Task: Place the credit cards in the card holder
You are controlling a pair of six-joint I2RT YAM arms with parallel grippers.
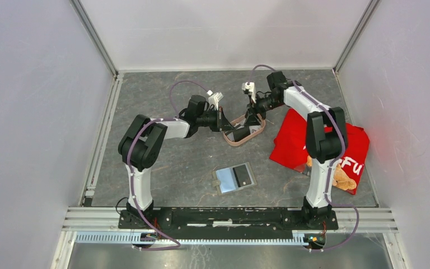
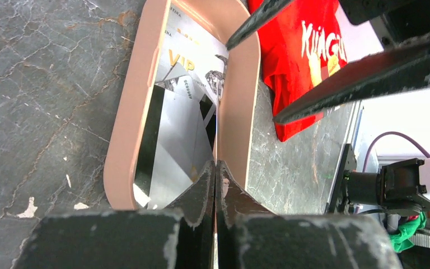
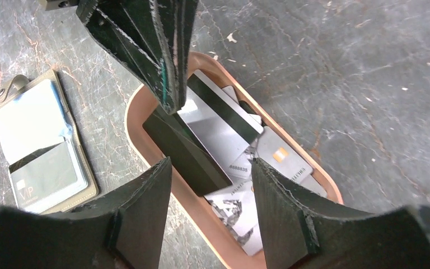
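My left gripper [image 1: 230, 129] is shut over the near-left part of the tan basket [image 1: 235, 144]. A black card runs out from its fingertips and is seen edge-on in the left wrist view, so the gripper appears shut on it. Its lower part is inside the basket, against the wall. My right gripper hangs open above the basket with nothing between its fingers. Loose cards lie in the basket, among them a white VIP card [image 2: 182, 53] and a grey card with a black stripe [image 3: 215, 120]. The card holder [image 1: 234, 178] lies open and flat nearer the robot.
A red T-shirt [image 1: 292, 140] with white lettering lies right of the basket. The table [image 1: 162, 179] is bare left of the card holder and between holder and basket. Both grippers are close together over the basket.
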